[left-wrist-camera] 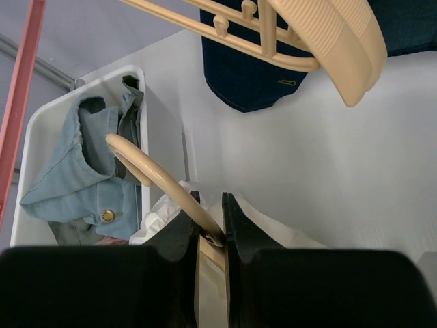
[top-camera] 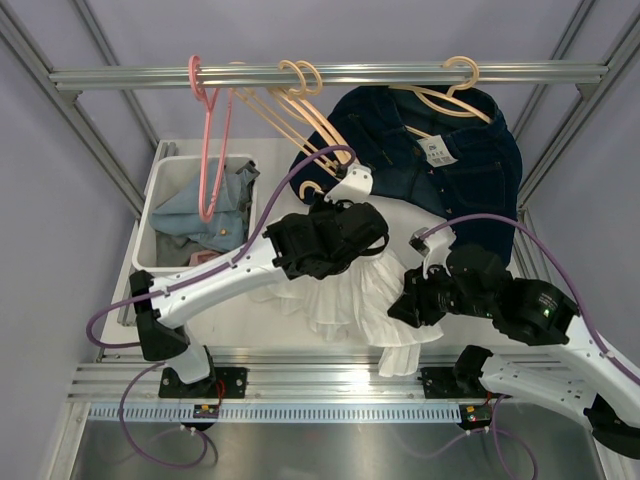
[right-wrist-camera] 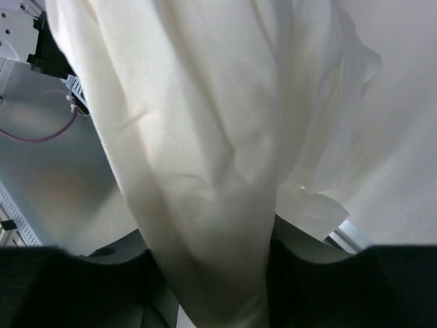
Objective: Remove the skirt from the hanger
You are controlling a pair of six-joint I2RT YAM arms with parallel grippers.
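My left gripper is shut on a beige hanger [left-wrist-camera: 171, 184] below the rail, with white skirt cloth [left-wrist-camera: 280, 229] beneath it. In the top view the white skirt [top-camera: 365, 300] hangs below that gripper, draping down over the front edge. My right gripper [top-camera: 410, 305] is at the skirt's right side; in the right wrist view white cloth [right-wrist-camera: 191, 137] runs down between its dark fingers, and whether they are shut on it is unclear.
A white bin [top-camera: 160, 220] with folded clothes is at the left. Pink and beige hangers [top-camera: 207, 140] and a dark denim jacket [top-camera: 465, 175] hang from the rail [top-camera: 390, 75]. The arms crowd the middle.
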